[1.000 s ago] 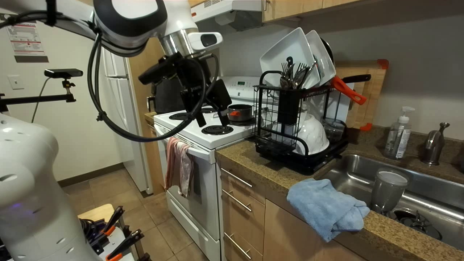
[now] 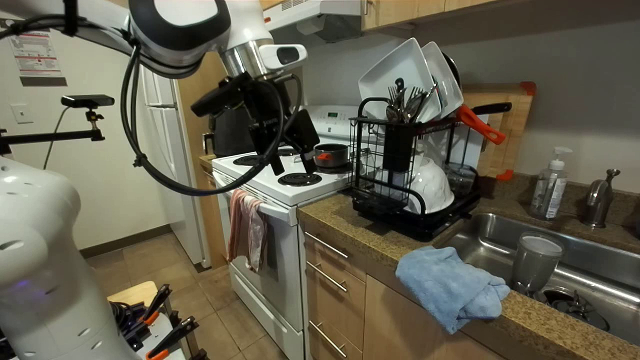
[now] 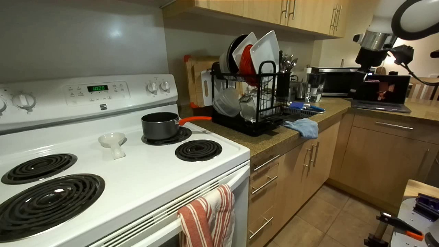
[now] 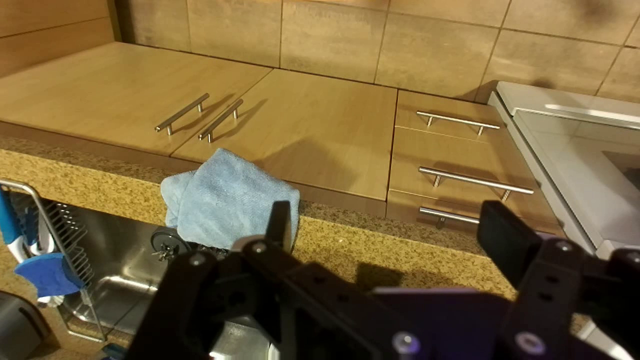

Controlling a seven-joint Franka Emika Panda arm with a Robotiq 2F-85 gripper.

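Observation:
My gripper is open, its two black fingers wide apart with empty air between them. In exterior view 1 the gripper (image 2: 294, 171) hangs high, in front of the stove from that angle. A blue cloth (image 4: 231, 201) lies crumpled over the counter's front edge by the sink, left of my fingers in the wrist view. The same cloth (image 2: 453, 287) droops partly down the cabinet front. Nothing touches the gripper.
A black dish rack (image 2: 414, 210) full of dishes stands between stove and sink (image 2: 492, 231). A clear cup (image 2: 535, 264) is in the sink. On the stove sit a pot (image 3: 160, 125) with a red handle and a white spoon rest (image 3: 111, 141). A striped towel (image 3: 210, 218) hangs from the oven handle.

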